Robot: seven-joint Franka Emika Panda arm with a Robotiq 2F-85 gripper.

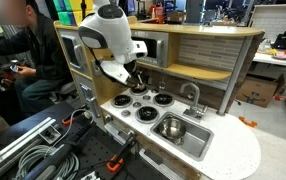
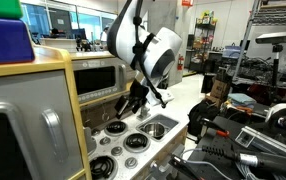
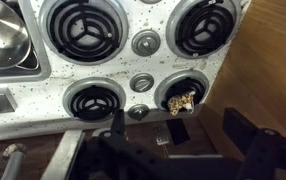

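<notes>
My gripper [image 1: 137,79] hangs above the toy kitchen's stove, its fingers apart. In the wrist view its dark fingers [image 3: 251,138] reach in from the bottom, with no object visible between them. Four coil burners lie below, among them a large one [image 3: 86,31] and a smaller one [image 3: 94,101]. A small crumpled gold-brown item [image 3: 182,102] rests on the burner beside the wooden side wall. In the sink sits a metal pot [image 3: 3,36], also seen in exterior view 1 as a shiny bowl shape [image 1: 171,128].
Right of the sink the white counter [image 1: 229,148] is clear. A faucet [image 1: 192,98] stands behind the sink. The wooden shelf [image 1: 198,68] and the microwave [image 2: 99,78] stand close behind the arm. Cables [image 1: 38,156] lie in front.
</notes>
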